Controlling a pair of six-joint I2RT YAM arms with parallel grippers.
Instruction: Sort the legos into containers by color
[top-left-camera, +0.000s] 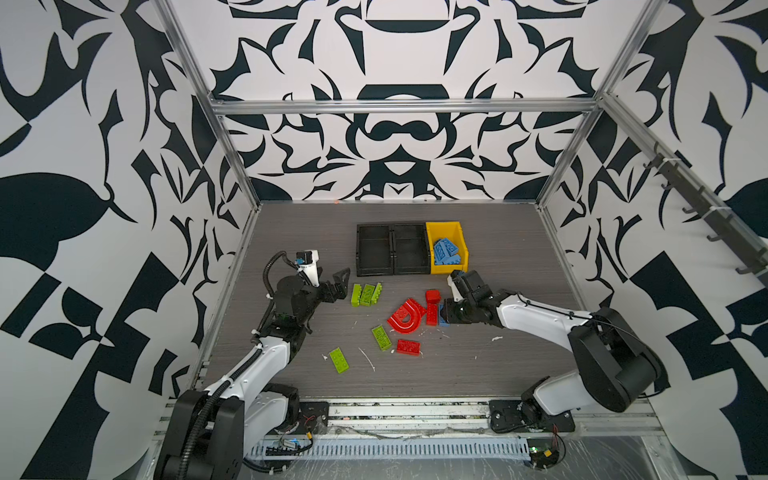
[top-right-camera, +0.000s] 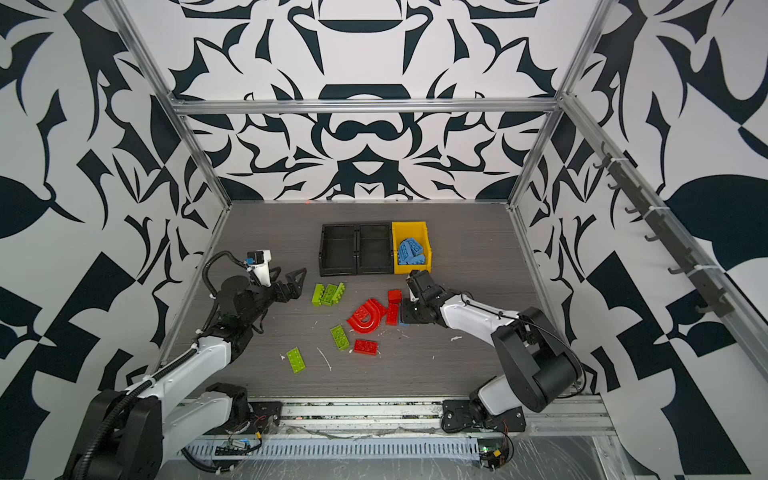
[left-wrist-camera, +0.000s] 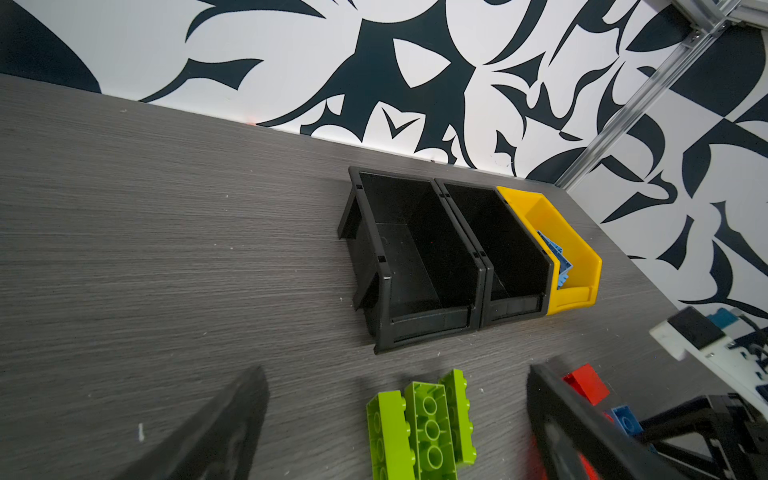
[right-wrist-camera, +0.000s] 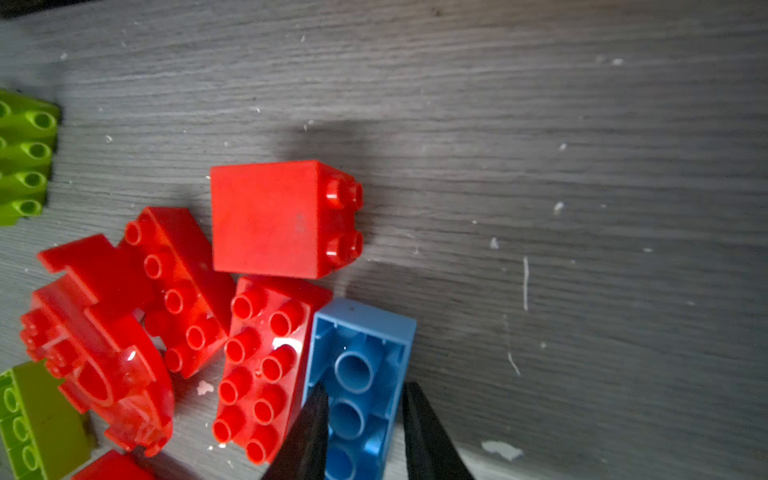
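My right gripper is down at a blue brick (right-wrist-camera: 360, 320) beside red bricks (right-wrist-camera: 272, 216), its fingers part open around the brick. My left gripper (top-left-camera: 340, 284) stands open above and left of three green bricks (top-left-camera: 365, 294). Blue bricks (top-left-camera: 445, 252) lie in the yellow container (top-left-camera: 459, 228); two black containers (top-left-camera: 374, 225) beside it look empty. Curved red pieces (top-left-camera: 406, 316), loose green bricks (top-left-camera: 381, 337) and another red brick (top-left-camera: 408, 347) lie on the table.
The three containers stand in a row at the back middle of the table (top-left-camera: 304, 232). Bare table lies either side of them and to the front right. Patterned walls enclose the table.
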